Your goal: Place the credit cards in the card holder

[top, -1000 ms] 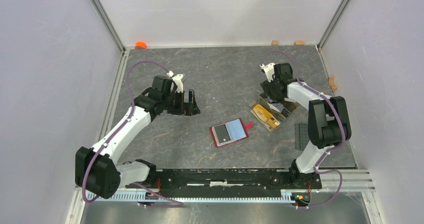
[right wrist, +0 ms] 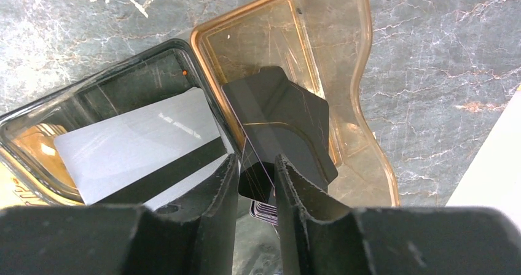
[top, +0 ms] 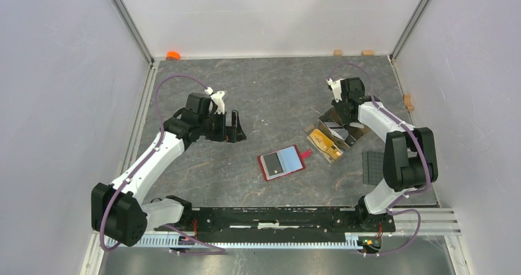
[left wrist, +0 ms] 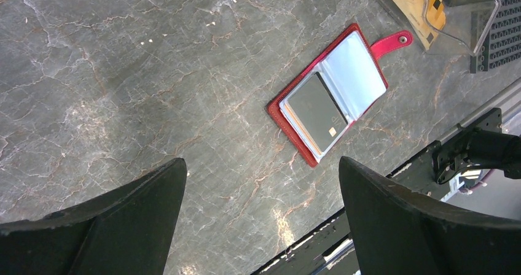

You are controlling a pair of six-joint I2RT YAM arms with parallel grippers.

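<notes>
The red card holder [left wrist: 293,85] lies spread on the table in the left wrist view, a dark card [left wrist: 316,111] in one of its clear sleeves and the other sleeve pale. My left gripper [top: 235,127] stands open and empty, left of the holder. At the right, my right gripper is over a clear box [right wrist: 362,103], its fingers partly apart. Black cards [right wrist: 282,115] lie in one compartment, one corner showing in the gap between the fingertips; whether they touch it I cannot tell. A white card with a dark stripe [right wrist: 138,143] fills the neighbouring compartment.
Beside the white card's compartment is another compartment with a yellow card [top: 325,143]. A dark ridged pad [top: 373,167] lies at the table's right side. The middle and back of the table [top: 270,91] are bare.
My right gripper has shifted slightly to the right over the box, its arm swinging right with it. The left arm and the card holder stay in place.
</notes>
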